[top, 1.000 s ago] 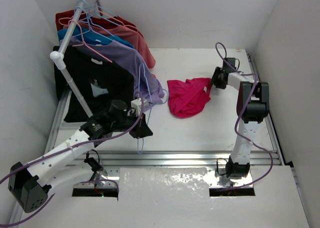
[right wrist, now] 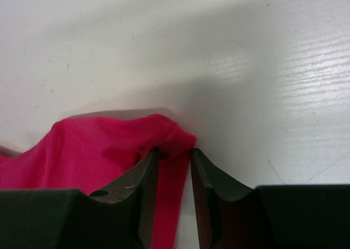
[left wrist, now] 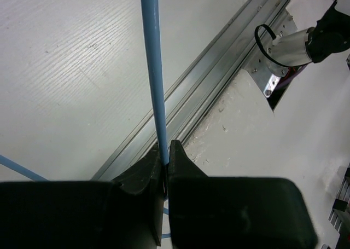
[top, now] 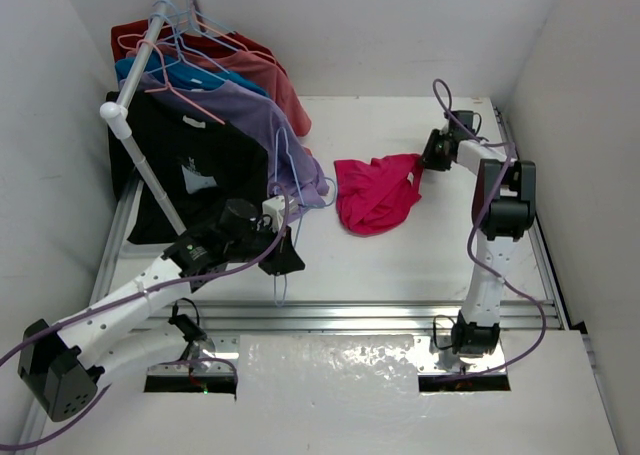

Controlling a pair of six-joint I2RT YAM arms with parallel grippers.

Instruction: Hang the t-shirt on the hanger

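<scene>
The crumpled pink t-shirt (top: 378, 200) lies on the white table in the middle of the top view. My right gripper (top: 424, 161) is at its upper right corner. In the right wrist view a raised fold of the pink cloth (right wrist: 109, 139) reaches in between the fingers of my right gripper, which stand part open around it. My left gripper is shut on the thin blue hanger (left wrist: 153, 57). This hanger stands upright in the top view, left of the shirt, its lower end showing below the gripper.
At the left a white rack bar (top: 140, 63) carries several hangers with clothes, among them a black shirt (top: 195, 170) and a purple one (top: 262, 125). Bare table lies below and right of the pink shirt. A metal rail (top: 340, 313) borders the table's front.
The left arm has moved down slightly.
</scene>
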